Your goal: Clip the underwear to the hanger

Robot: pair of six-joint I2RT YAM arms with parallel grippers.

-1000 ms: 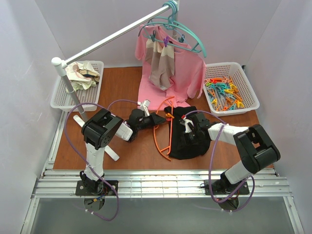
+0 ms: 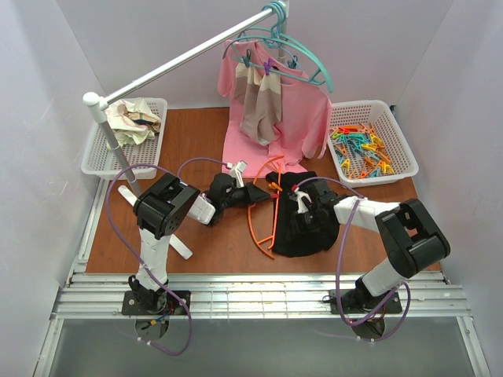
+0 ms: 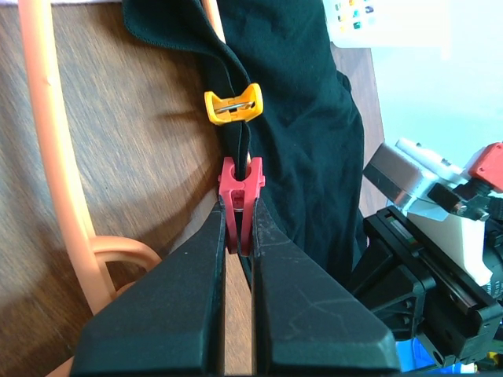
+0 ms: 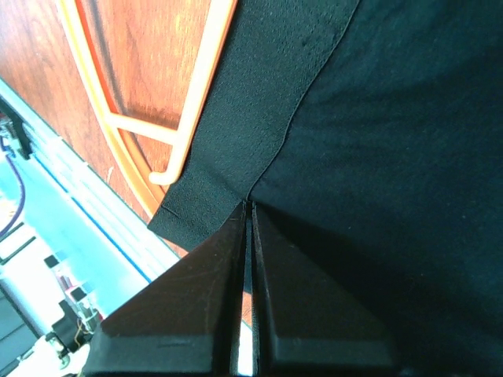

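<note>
An orange hanger point(image 2: 259, 239) lies on the wooden table, with the black underwear point(image 2: 310, 243) along its right bar. In the left wrist view, a yellow clip point(image 3: 233, 106) sits on the folded waistband over that bar. Below it, my left gripper is shut on a red clip point(image 3: 241, 184) that straddles the fabric and bar. My right gripper rests shut on the underwear point(image 4: 369, 157), near the hanger bar; nothing shows between its fingers.
A basket of loose clips point(image 2: 393, 161) stands at back right, a basket of cloth point(image 2: 98, 161) at back left. A rack point(image 2: 189, 55) holds teal hangers with pink and beige garments. A white bar lies left on the table.
</note>
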